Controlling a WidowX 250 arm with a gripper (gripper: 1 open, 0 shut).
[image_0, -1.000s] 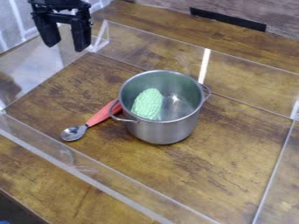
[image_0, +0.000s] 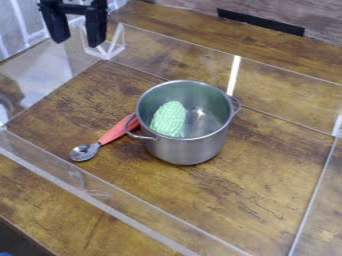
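My black gripper (image_0: 75, 28) is at the top left, open, its two dark fingers pointing down over a clear plastic edge, well away from the pot. A steel pot (image_0: 187, 140) with two handles stands near the middle, a pale green textured item (image_0: 168, 119) inside it. A spoon with a steel bowl (image_0: 84, 151) and a red handle (image_0: 115, 131) lies just left of the pot.
The wooden table (image_0: 254, 200) has clear plastic borders along its left, front and right. A white strip (image_0: 234, 75) lies behind the pot. The wood to the right and back is bare.
The gripper has moved slightly up toward the top edge of the view. The pot and spoon have not moved.
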